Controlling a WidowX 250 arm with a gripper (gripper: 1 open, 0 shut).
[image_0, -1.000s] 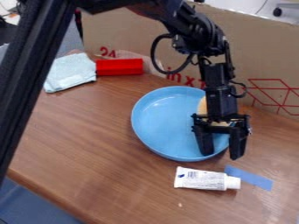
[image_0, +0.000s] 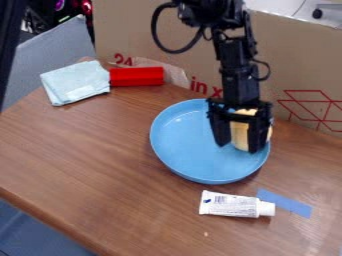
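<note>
My black gripper (image_0: 235, 128) hangs over the right part of a blue round plate (image_0: 187, 150). Its fingers are around or just in front of a pale yellow-orange object (image_0: 261, 135) on the plate's right side, which is partly hidden by the gripper. Whether the fingers are closed on it cannot be seen clearly.
A white tube (image_0: 234, 205) lies at the front right beside blue tape (image_0: 286, 203). At the back left are a folded light cloth (image_0: 74, 82) and a red block (image_0: 136, 76). A cardboard box wall (image_0: 147, 45) stands behind. The left front table is clear.
My gripper has moved up and back, away from the plate's front right edge toward the yellow object. The arm has shifted along with it.
</note>
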